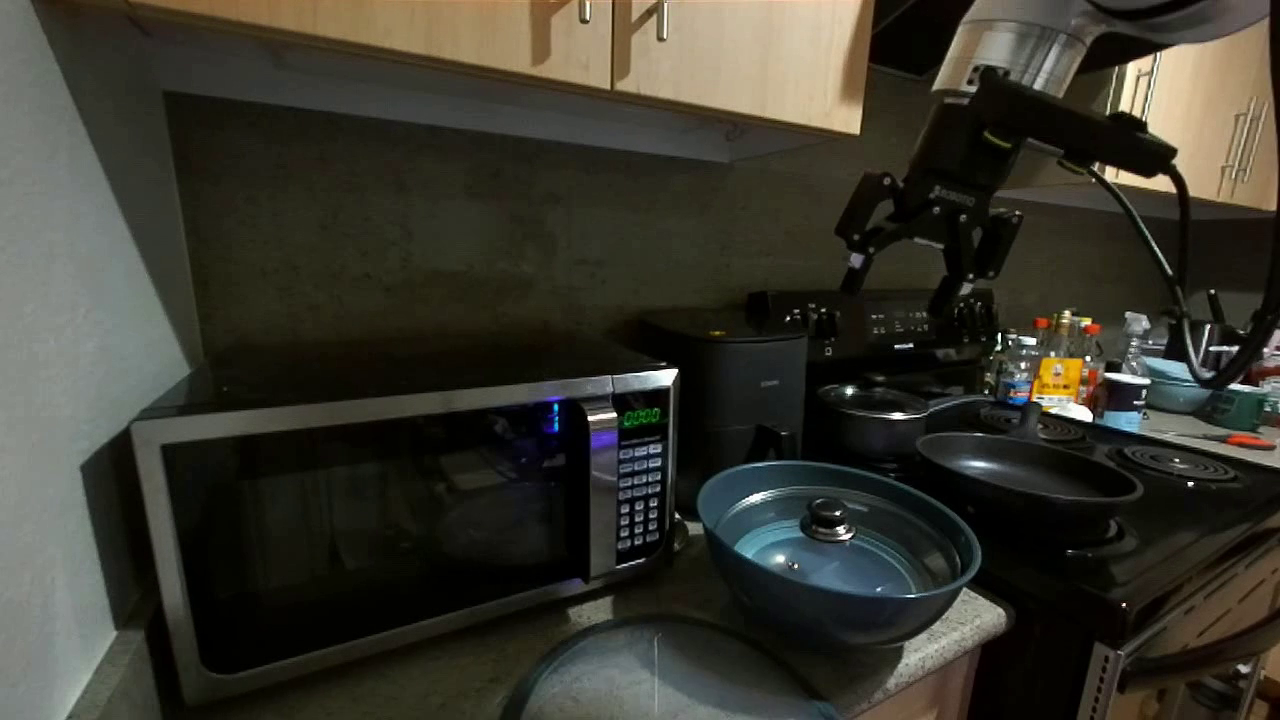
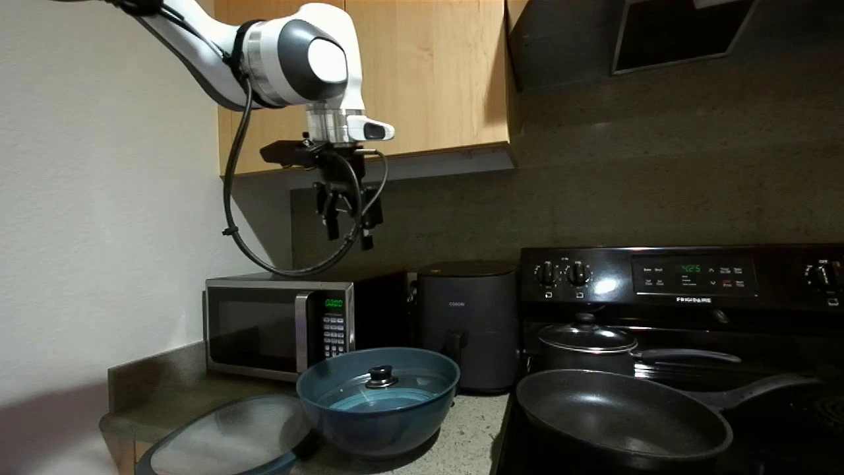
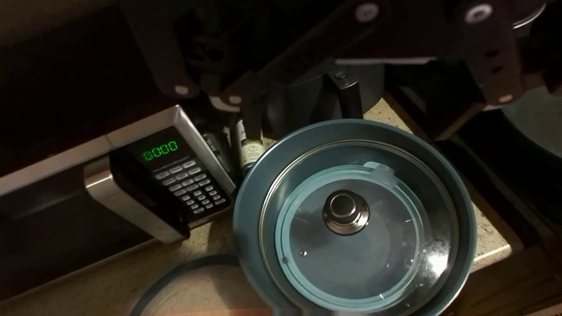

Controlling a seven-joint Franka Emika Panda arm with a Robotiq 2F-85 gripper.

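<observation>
My gripper hangs in the air, its fingers apart and nothing between them. In exterior view 2 the gripper is high above the microwave and the blue bowl. That large blue bowl stands on the counter beside the microwave. Inside it rests a glass lid with a dark knob on top; a lighter blue rim shows through the glass. A second glass lid with a dark blue rim is at the counter's front, left of the bowl. The microwave has its door shut and a green display lit.
A black air fryer stands behind the bowl. On the stove to the right are a frying pan and a lidded saucepan. Wooden cabinets hang close behind the arm. Several bottles crowd the far counter.
</observation>
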